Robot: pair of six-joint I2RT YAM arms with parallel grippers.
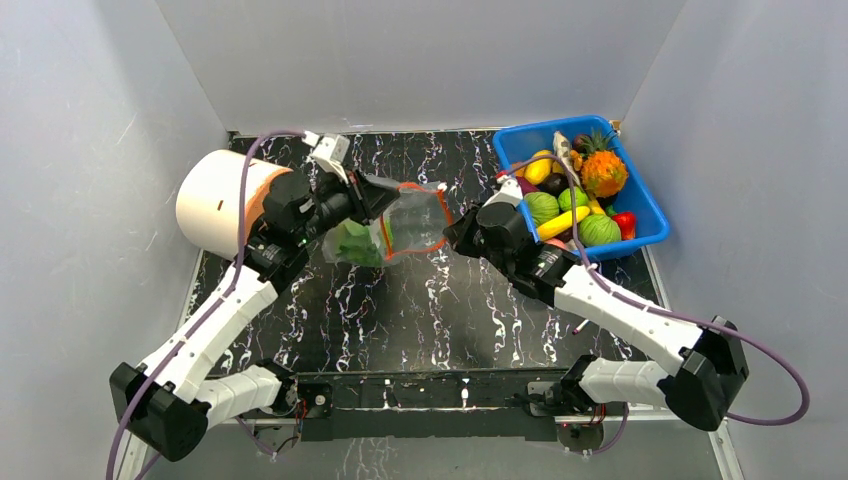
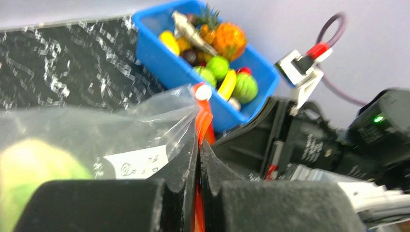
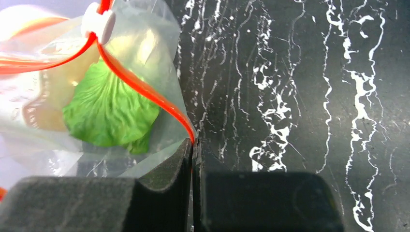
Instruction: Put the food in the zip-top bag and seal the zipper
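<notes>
A clear zip top bag (image 1: 415, 222) with an orange zipper edge hangs between my two grippers, its mouth spread apart. Inside it lies green leafy food (image 1: 356, 244), down in the lower left of the bag; the right wrist view shows the leaf (image 3: 113, 106) through the plastic. My left gripper is shut on the orange rim, which runs down between its fingers. On the other side of the mouth, my right gripper is shut with the orange strip at its fingertips. A white slider (image 3: 98, 23) sits on the zipper.
At the back right stands a blue bin (image 1: 650, 225) full of toy fruit and vegetables, close to the right arm. A large white cylinder (image 1: 222, 205) is at the left, beside the left arm. The dark marbled table (image 1: 420, 330) is bare in front.
</notes>
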